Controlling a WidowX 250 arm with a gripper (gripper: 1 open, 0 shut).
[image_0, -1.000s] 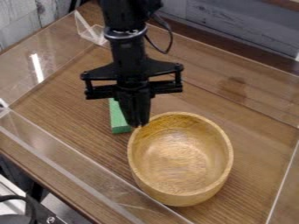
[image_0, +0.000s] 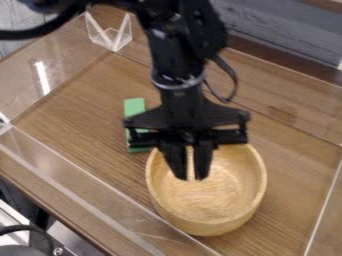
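The black gripper (image_0: 187, 155) hangs over the upper part of a pale wooden bowl (image_0: 201, 205), blurred, with its fingers pointing down. It looks shut, with nothing visible between the fingertips. A green block (image_0: 135, 108) lies behind the arm on the left, partly hidden by it.
The wooden table (image_0: 67, 120) is mostly clear to the left and right. A clear plastic object (image_0: 110, 30) stands at the back left. A dark cable lies at the lower left corner.
The gripper has moved right and toward the viewer, from beside the green block to further over the bowl. The bowl and block look unmoved.
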